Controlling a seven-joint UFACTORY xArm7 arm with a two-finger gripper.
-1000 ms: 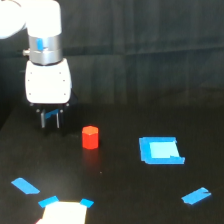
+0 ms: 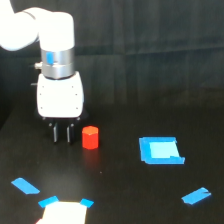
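Observation:
A red block (image 2: 90, 137) with a hexagonal outline rests on the dark table, left of the middle. Just to its left in the picture is my gripper (image 2: 63, 136), pointing down on the white arm. Two dark fingers hang apart with a gap between them, and I see nothing held there. The block lies outside the fingers; whether the right finger touches it is hard to tell, though a narrow dark gap seems to show.
A pale square framed in blue tape (image 2: 162, 150) lies to the right. Blue tape strips (image 2: 25, 186) mark the near table, and a whitish object (image 2: 64, 213) sits at the bottom edge. The space between block and taped square is clear.
My gripper has moved right and lower in the picture, closer to the red block. A blue patch seen near the fingers before no longer shows. The block has stayed put.

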